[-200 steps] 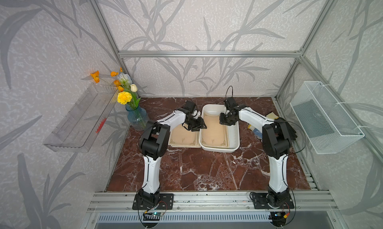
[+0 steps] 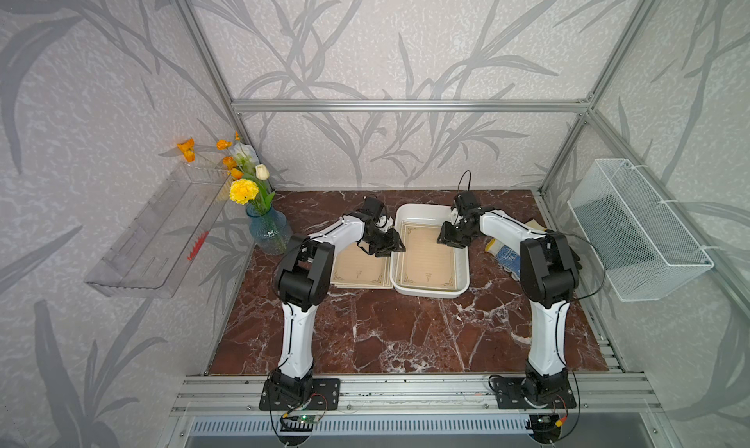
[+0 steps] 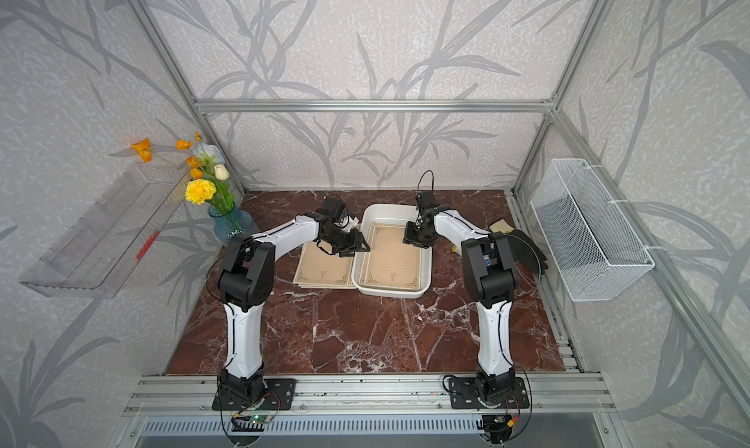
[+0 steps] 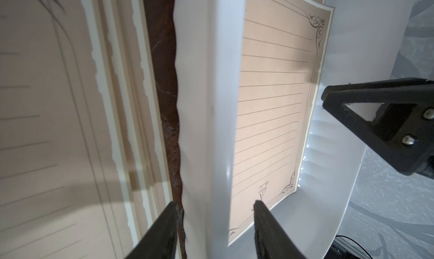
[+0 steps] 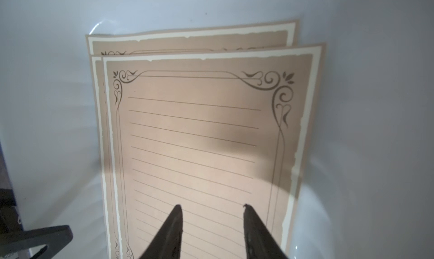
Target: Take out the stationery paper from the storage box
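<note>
A white storage box (image 2: 462, 280) holds tan lined stationery paper (image 2: 425, 260). In the right wrist view, the top sheet (image 5: 194, 137) lies slightly askew over another sheet (image 5: 189, 42), whose edges show behind and to the left. My right gripper hangs over this paper, its fingers apart and no paper visibly gripped between them. At the box's left wall, my left gripper is open, with its fingers appearing on either side of the white rim (image 4: 221, 123); contact cannot be told. More tan sheets (image 4: 45, 146) lie on the table left of the box.
A blue vase (image 2: 269, 231) of flowers stands back left. Blue and yellow items (image 2: 506, 258) lie right of the box, partly under the right arm. The marble table (image 2: 390, 331) is clear in front. Baskets (image 2: 640, 229) hang at the sides.
The visible top paper in the box has shifted a little to the right. My right gripper has moved slightly right over the box, while the left arm stays nearly still.
</note>
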